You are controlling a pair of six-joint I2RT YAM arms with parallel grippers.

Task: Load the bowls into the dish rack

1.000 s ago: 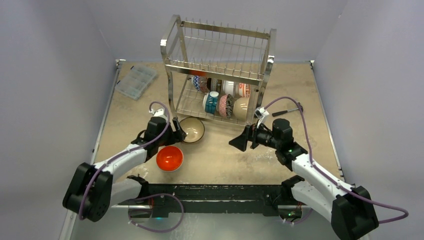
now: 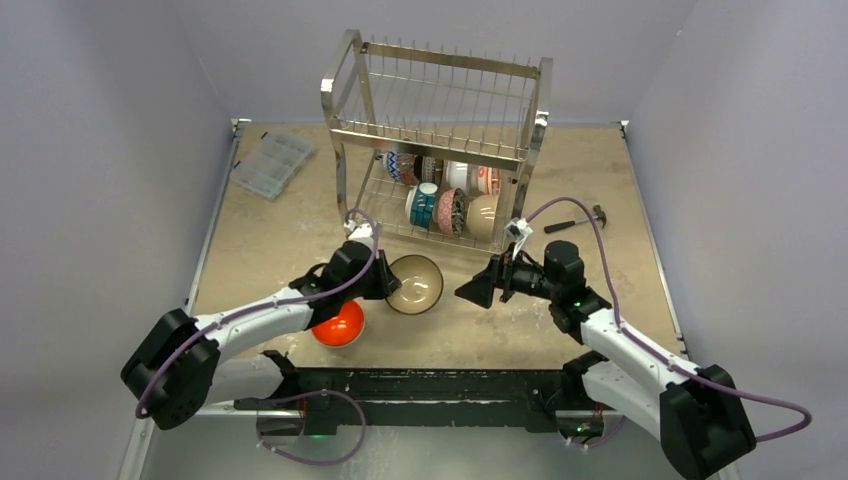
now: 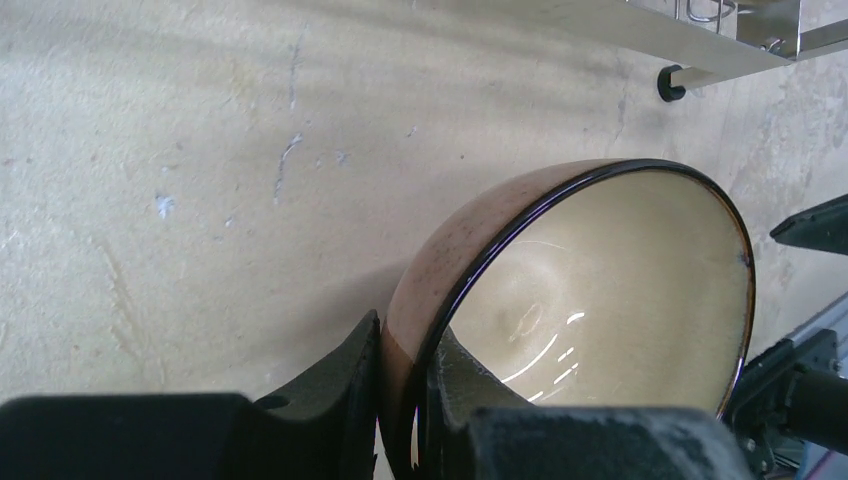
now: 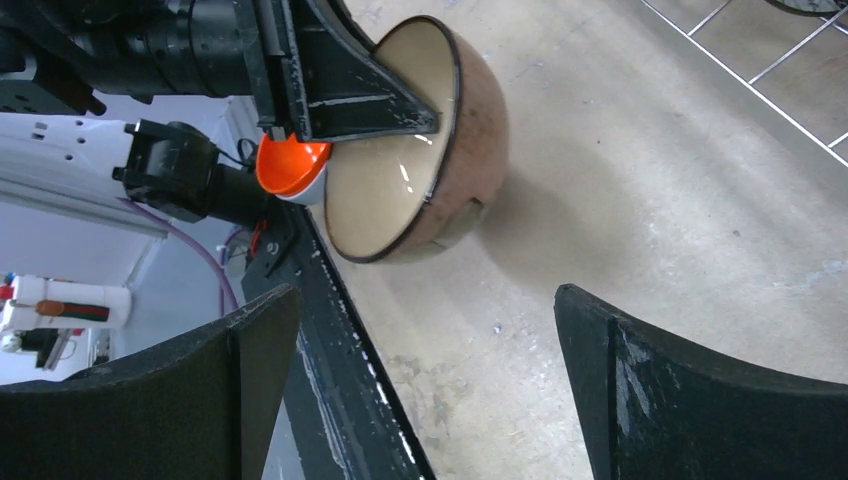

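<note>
A beige bowl with a dark rim [image 2: 416,285] [image 3: 600,280] [image 4: 465,160] is held tilted by my left gripper [image 2: 390,280], shut on its wall. My right gripper [image 2: 485,280] is open, facing that bowl, nothing between its fingers. An orange bowl [image 2: 340,324] [image 4: 290,160] sits on the table beneath the left arm. The dish rack [image 2: 442,147] holds several bowls on its lower tier, including a teal bowl [image 2: 420,208] and a pink patterned bowl [image 2: 450,215]; its upper tier looks empty.
A clear compartment box [image 2: 270,160] lies at the back left, a hammer [image 2: 575,222] at the right beside the rack. The table [image 2: 440,340] is clear at the front centre and right, up to the dark front edge.
My left gripper has taken hold of the beige bowl and moved it rightward, toward the right gripper; the bowl is now tilted. The right arm is nearly still.
</note>
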